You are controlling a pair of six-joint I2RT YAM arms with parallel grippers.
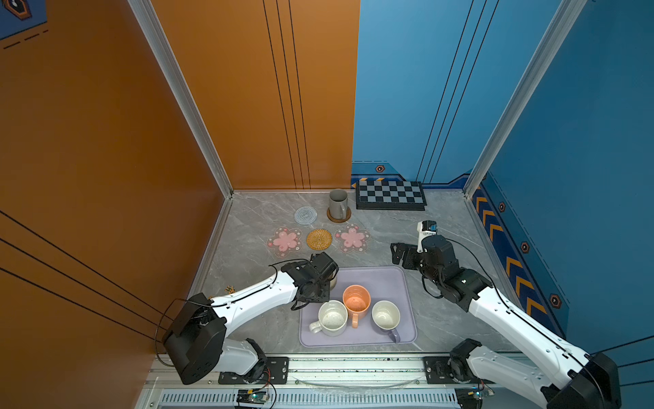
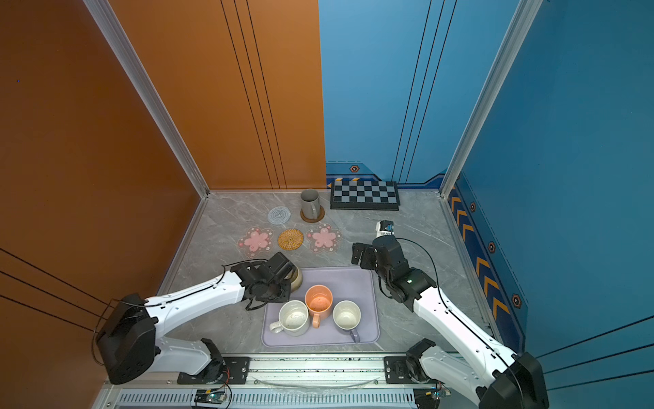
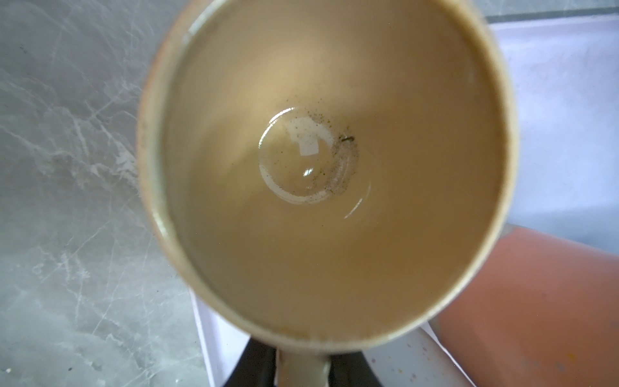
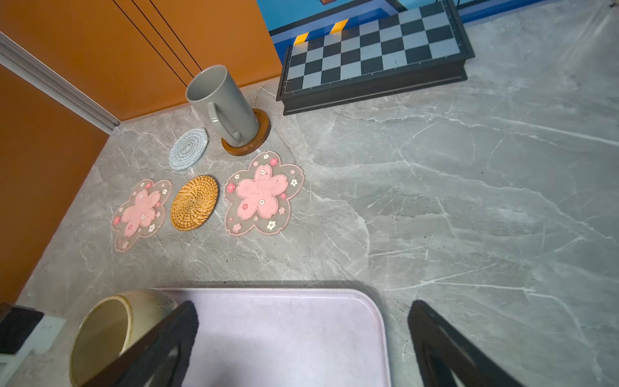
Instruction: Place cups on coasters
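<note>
My left gripper is shut on the handle of a tan cup (image 3: 322, 258), which is upright at the tray's far left corner; I cannot tell whether it touches the tray. In the top left view, the lilac tray (image 1: 381, 274) also carries an orange cup (image 1: 356, 298), a cream cup (image 1: 332, 317) and a white cup (image 1: 386, 315) with a purple handle. A grey mug (image 1: 338, 203) stands on a brown coaster (image 1: 329, 216). Bare are two pink flower coasters (image 1: 284, 240) (image 1: 352, 238), a woven coaster (image 1: 318, 239) and a pale blue coaster (image 1: 306, 215). My right gripper is open, empty, right of the coasters.
A chessboard box (image 4: 374, 51) lies against the back wall, right of the grey mug. Bare marble table (image 4: 464, 213) stretches across the right side. The far right part of the tray is empty.
</note>
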